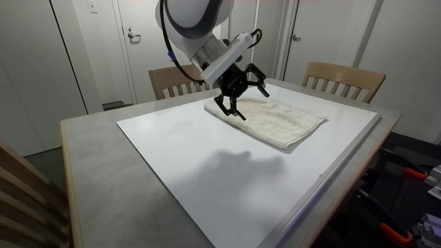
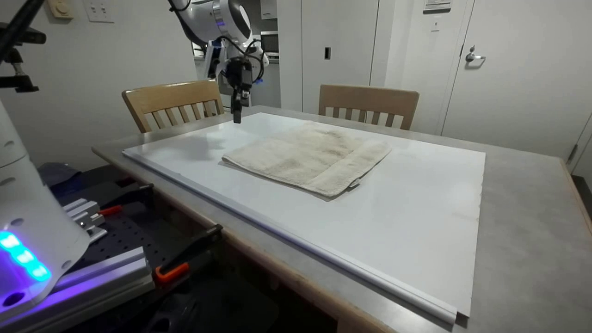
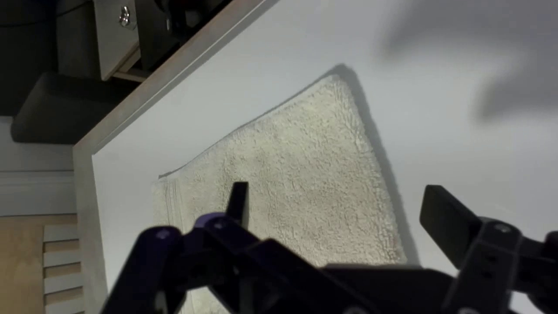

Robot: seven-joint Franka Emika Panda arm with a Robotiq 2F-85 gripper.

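Observation:
A cream towel (image 1: 273, 120) lies flat on the white board, a thick folded-looking band along one side and a small tag at its edge in exterior view 2. My gripper (image 1: 256, 106) is open, its two black fingers spread wide with nothing between them. It hangs in the air, tilted, apart from the cloth. In the wrist view the towel (image 3: 308, 172) fills the middle, with one corner pointing up; one finger overlaps it in the picture and the other shows over bare board. The towel's lower part there is hidden behind the gripper.
The white board (image 2: 422, 222) covers most of the grey table (image 1: 99, 165), with wide bare space around the towel. A raised rail (image 2: 311, 244) runs along one side. Wooden chairs (image 2: 369, 102) stand round the table. Clamps with orange handles (image 2: 172, 273) sit near the robot's base.

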